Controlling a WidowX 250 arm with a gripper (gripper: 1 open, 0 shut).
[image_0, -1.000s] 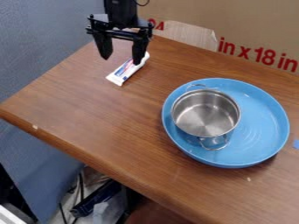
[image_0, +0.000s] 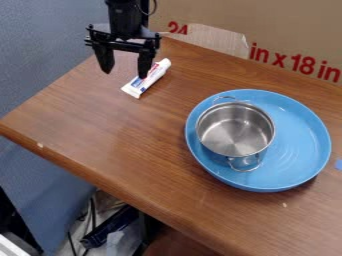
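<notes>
My black gripper (image_0: 124, 62) hangs over the back left of the wooden table, its two fingers apart with nothing seen between them. Just to its lower right lies a white tube (image_0: 144, 80) with blue and red print. On the right, a steel pot (image_0: 235, 127) stands on a blue plate (image_0: 301, 147).
A cardboard box (image_0: 286, 38) stands behind the table. The middle and front left of the tabletop (image_0: 114, 150) are bare. Beyond the left edge are a grey-blue surface and some clutter on the floor below.
My gripper has shifted a little to the left compared with about a second ago. The tube, pot and plate look unmoved.
</notes>
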